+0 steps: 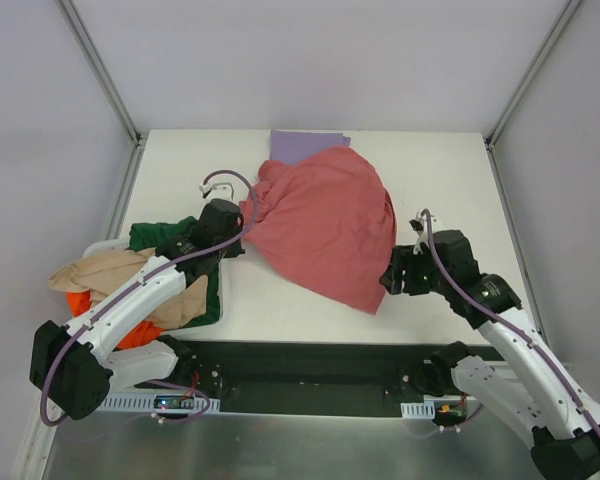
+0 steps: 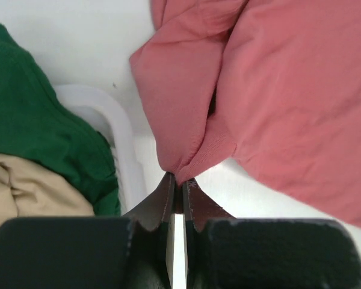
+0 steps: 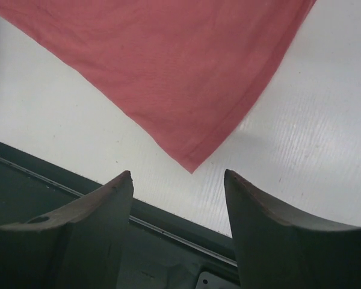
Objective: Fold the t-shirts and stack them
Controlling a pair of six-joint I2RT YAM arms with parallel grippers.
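A pink-red t shirt (image 1: 325, 225) lies spread and a bit rumpled over the middle of the white table, its upper part covering some of a folded purple cloth (image 1: 302, 146). At the shirt's left side, my left gripper is shut on a gathered bit of its fabric. My right gripper stands open, with the shirt's pointed near corner (image 3: 191, 164) seen just beyond the gap between its fingers. Nothing is held there. Its fingertips are apart from the cloth in the right wrist view.
On the left, a white basket (image 2: 123, 141) holds a green cloth (image 1: 205, 305), a beige cloth (image 1: 115, 275) and an orange one (image 1: 140, 337). Bare table (image 1: 445, 180) shows to the right, and a dark edge (image 1: 300, 355) runs along the front.
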